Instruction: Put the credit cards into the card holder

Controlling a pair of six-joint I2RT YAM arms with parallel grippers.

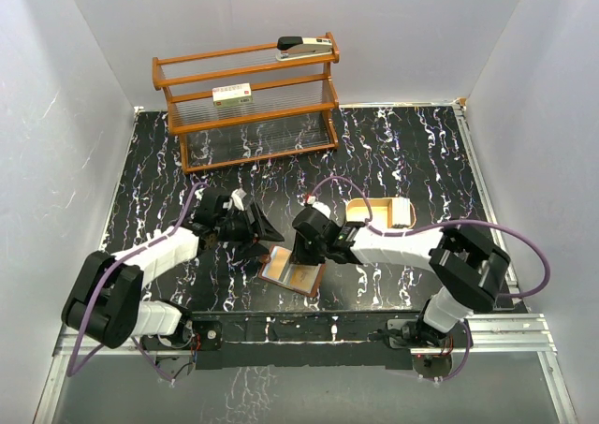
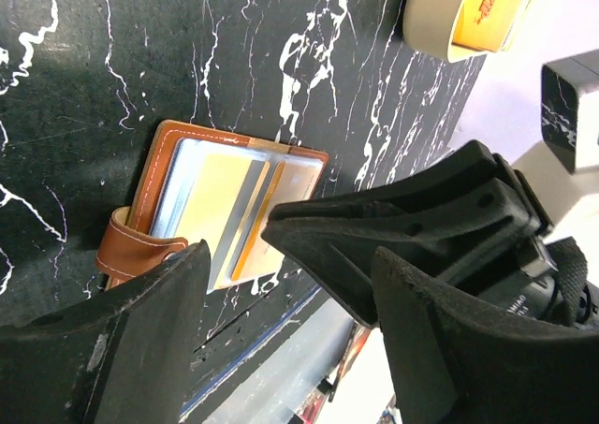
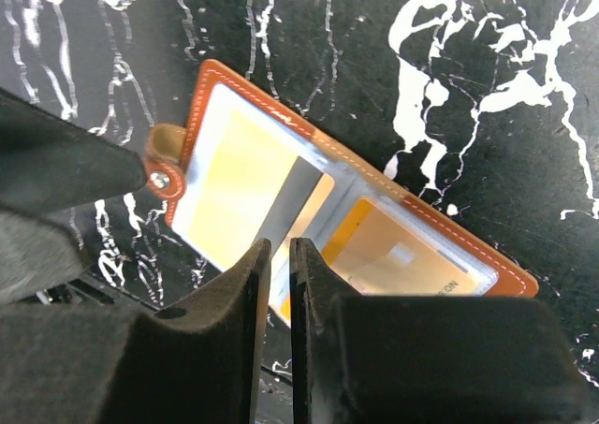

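The open brown leather card holder [image 1: 311, 286] lies at the front centre of the dark marble mat, cards [image 3: 239, 162] lying in both its halves, its snap strap [image 2: 131, 251] on one edge. My left gripper stands open over the holder's left side, nothing between its fingers. My right gripper is shut, its tips just over the middle of the holder, with nothing visible between them; in the left wrist view it reaches across the holder from the right.
A tan tray [image 1: 370, 207] with a white and orange item sits behind my right arm. A wooden shelf [image 1: 243, 124] with a stapler [image 1: 304, 48] and a box [image 1: 232, 94] stands at the back. The back right of the mat is clear.
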